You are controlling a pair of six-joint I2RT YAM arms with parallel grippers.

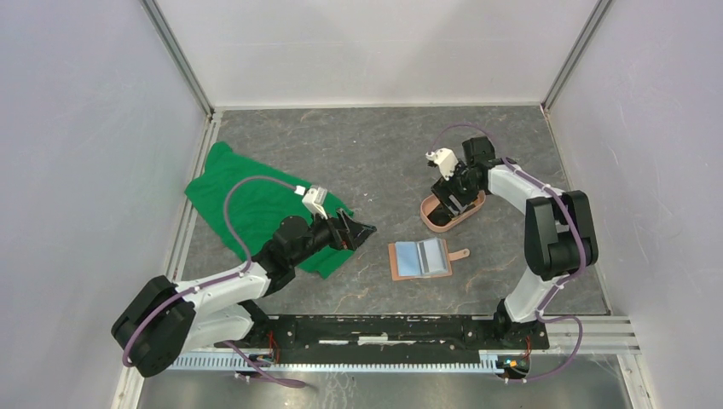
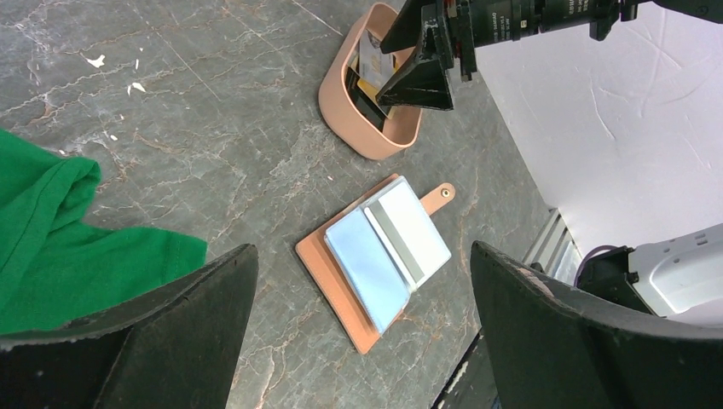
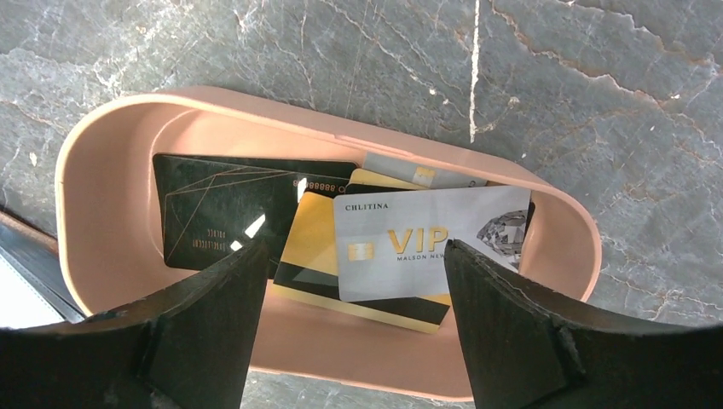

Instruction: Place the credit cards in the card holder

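Note:
Several cards lie loose in a pink oval tray [image 3: 324,123]: a silver VIP card [image 3: 384,256] on top, a gold-and-black card [image 3: 311,234] partly beneath it, and a black card [image 3: 222,200] toward one end. My right gripper is open above the tray, its fingers on either side of the silver card and holding nothing. The card holder [image 1: 420,258] lies spread open on the table with pale sleeves on brown backing; its strap [image 2: 437,198] sticks out to one side. Over the table left of the holder, my left gripper [image 1: 362,234] stands open and empty.
A green cloth [image 1: 247,196] covers the left side of the table. Grey marble tabletop [image 1: 367,153] is bare at the back and around the holder. White walls [image 1: 639,128] close in the sides.

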